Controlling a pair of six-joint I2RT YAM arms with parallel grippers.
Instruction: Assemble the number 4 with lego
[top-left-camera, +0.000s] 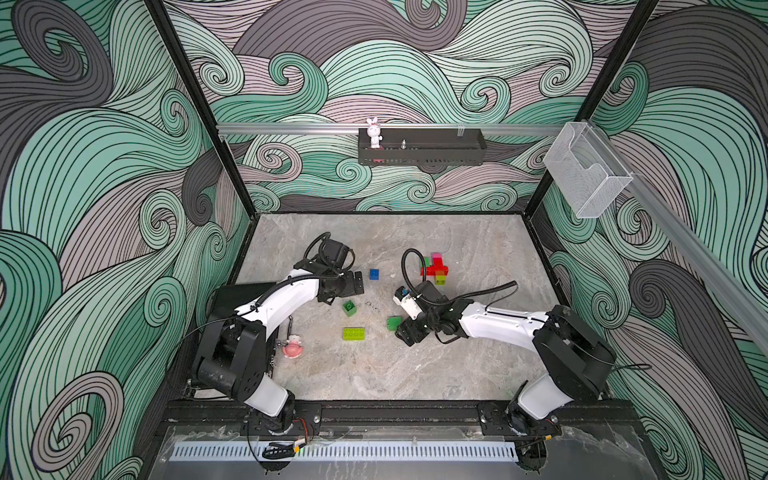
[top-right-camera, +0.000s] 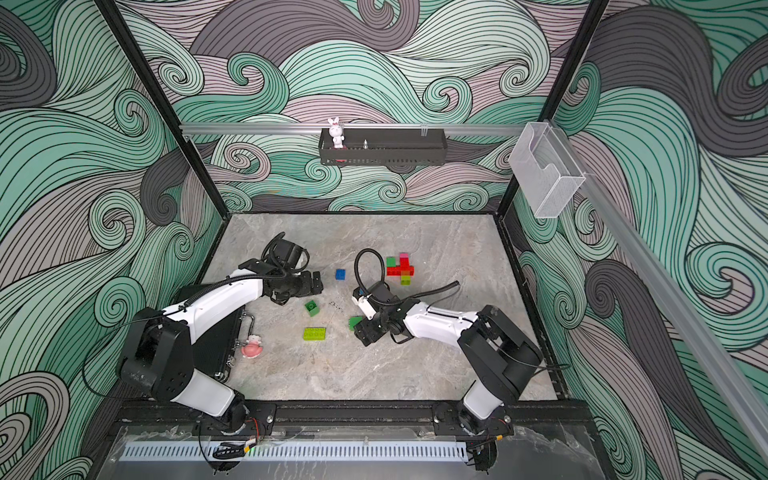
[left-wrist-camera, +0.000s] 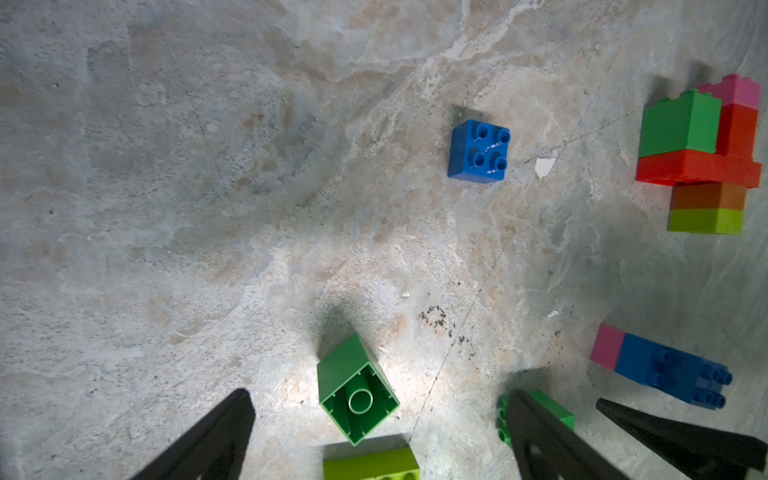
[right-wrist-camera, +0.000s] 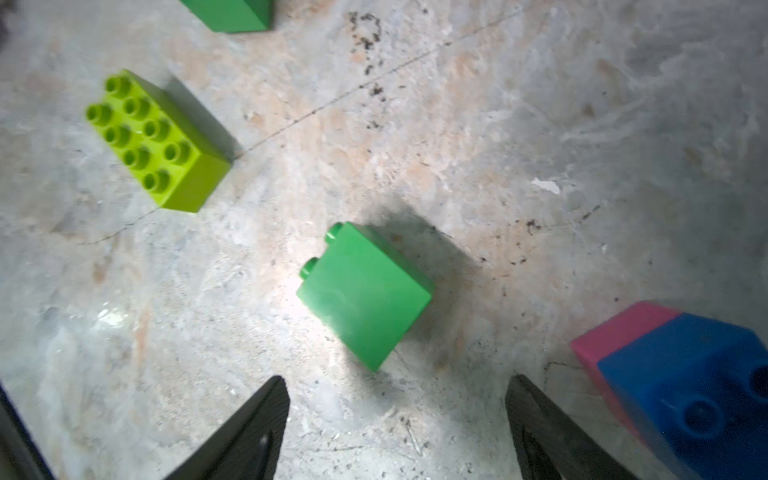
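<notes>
My right gripper is open over the table, with a green brick lying on its side just beyond its fingertips. Beside it lies a pink-and-blue piece. My left gripper is open above the left-centre table, over a green brick showing its hollow underside. A blue brick stands alone farther back. A lime brick lies near the front middle. At the back right is an assembled group of red, green, pink, orange and lime bricks.
A pink object and a black case are at the table's left. The back of the grey table is mostly clear, as is the front right. A black shelf with a white rabbit figure hangs on the back wall.
</notes>
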